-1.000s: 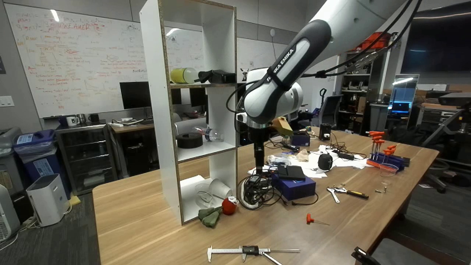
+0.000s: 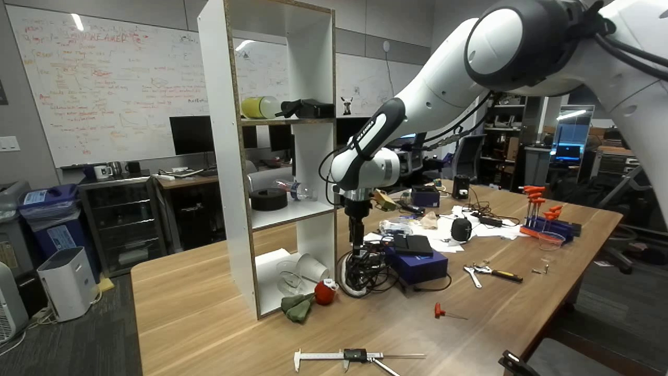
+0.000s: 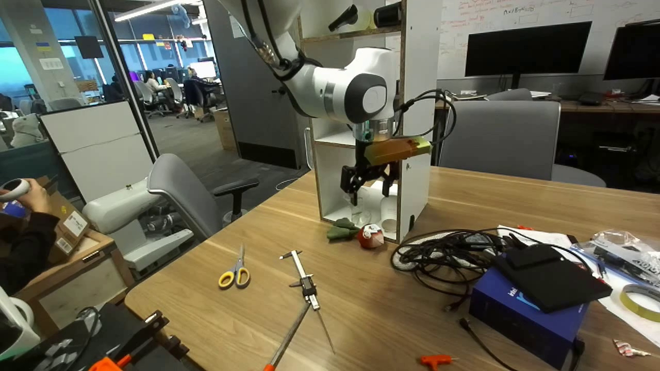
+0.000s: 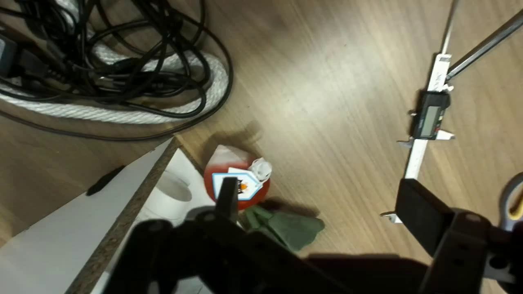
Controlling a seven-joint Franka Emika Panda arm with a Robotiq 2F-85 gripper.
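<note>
My gripper stands open, its two black fingers wide apart with nothing between them. In exterior view 2 the gripper [image 3: 369,192] hangs above the table in front of the shelf's lowest compartment. Under the left finger in the wrist view lies a red round object [image 4: 219,182] with a white label, partly covered by that finger. Touching or very close to it is a dark green crumpled piece [image 4: 296,228]. Both rest on the table at the shelf's front edge; exterior view 1 shows the red object [image 2: 324,292] and the green piece [image 2: 297,307] there too.
The white shelf [image 2: 226,156] holds a white cup [image 2: 311,268] at its bottom and a black tape roll [image 2: 269,199] higher up. Tangled black cables [image 3: 442,259] and a blue box [image 3: 526,309] lie beside it. Calipers [image 3: 303,278] and scissors [image 3: 235,275] are in front.
The arm has come lower, and in exterior view 1 the gripper has shifted slightly left, closer to the shelf. The objects on the table and shelf have not moved.
</note>
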